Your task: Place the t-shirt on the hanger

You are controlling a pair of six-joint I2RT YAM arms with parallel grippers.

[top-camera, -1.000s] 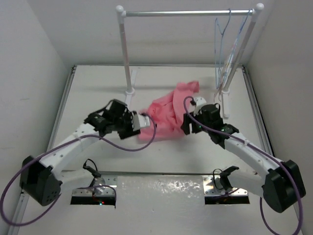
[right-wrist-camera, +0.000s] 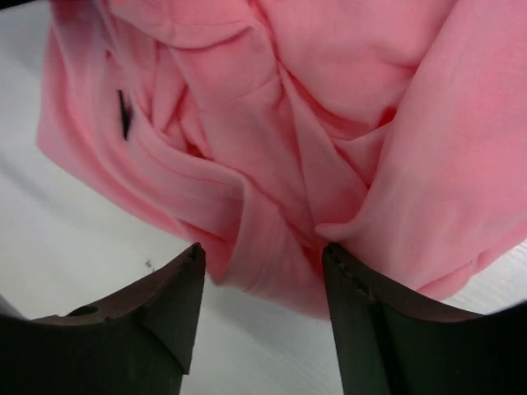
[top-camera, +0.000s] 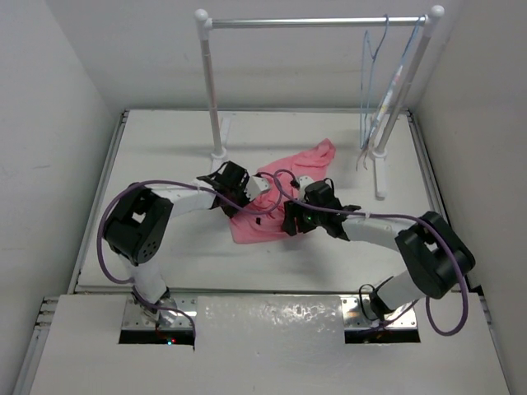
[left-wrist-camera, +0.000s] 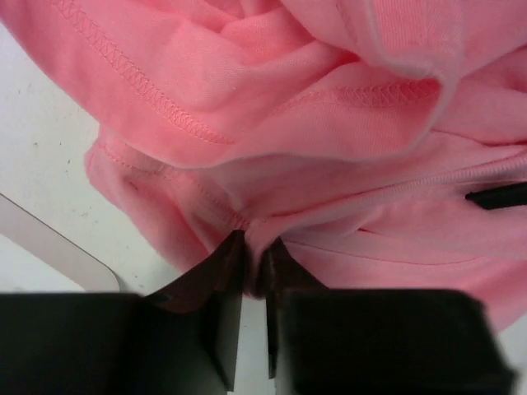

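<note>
The pink t-shirt (top-camera: 272,228) lies crumpled on the white table beneath both arms. In the left wrist view, a narrow fold of the shirt's edge is pinched between the fingertips of my left gripper. My right gripper is open, its fingers on either side of a bunched fold of pink cloth (right-wrist-camera: 268,222) at the shirt's near edge. Light blue hangers (top-camera: 374,58) hang from the right end of the rack, clear of both grippers.
The white rack's top bar (top-camera: 317,23) spans the back, and its left post (top-camera: 210,90) stands behind my left arm. Purple cables loop over both arms. Bare table shows at left and in front of the shirt.
My left gripper has moved right onto the shirt, and my right gripper has shifted left and inward over its near edge. Both arms have swung in; the rack and hangers look unmoved.
</note>
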